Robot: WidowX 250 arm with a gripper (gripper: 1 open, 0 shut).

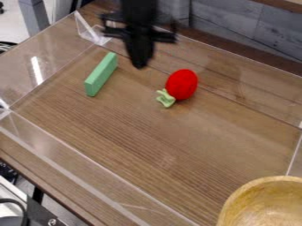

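Observation:
My gripper (pixel 127 44) is high at the top of the view, a dark, blurred shape above and between a green block (pixel 101 75) and a red object (pixel 182 83). Whether it holds anything is too blurred to tell. The red object lies on the wooden table with a small light-green piece (pixel 167 99) at its lower left.
A yellow bowl (pixel 262 205) sits at the bottom right edge. The wooden table (pixel 141 159) is otherwise clear across the front and right. Dark cables show at the lower left edge.

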